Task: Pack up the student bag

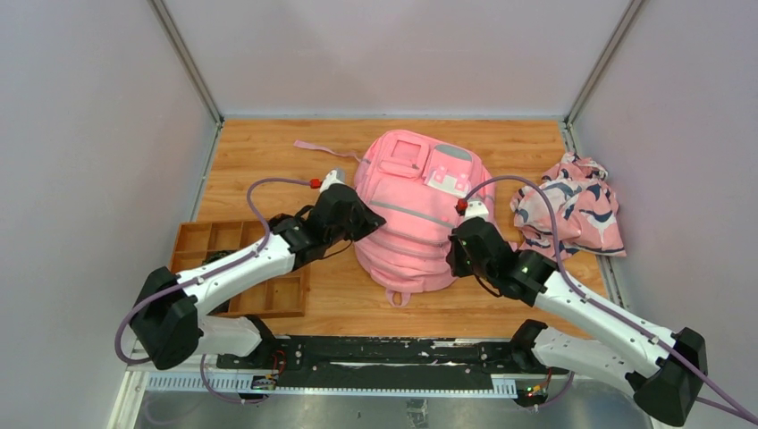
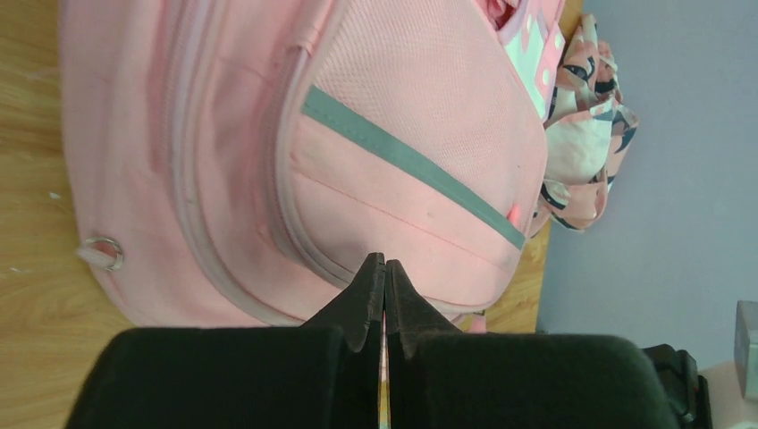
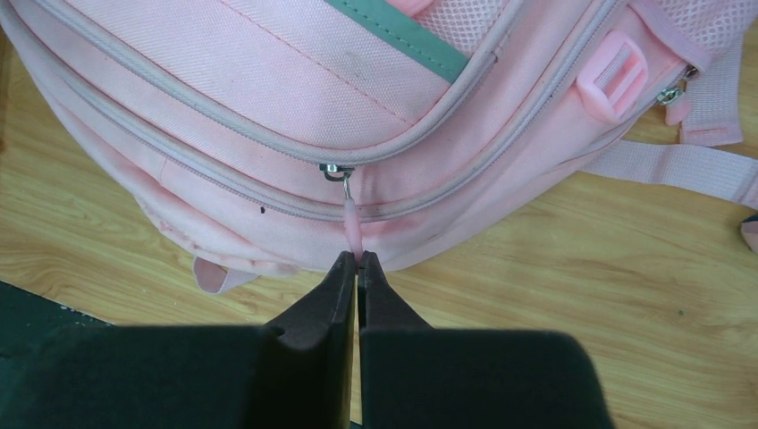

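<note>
The pink backpack lies flat on the wooden table, its zippers shut along the visible seams. In the right wrist view, my right gripper is shut on the pink zipper pull, which hangs from a slider at the bottom curve of the front pocket. My left gripper is shut with nothing between its fingers; the bag's fabric and curved zipper seam lie beyond its tips. From above, the left gripper is over the bag's left side and the right one by its lower right edge.
A wooden compartment tray with dark items stands at the left, partly under the left arm. A crumpled patterned cloth bag lies at the right edge. Bare table shows behind the backpack and in front of it.
</note>
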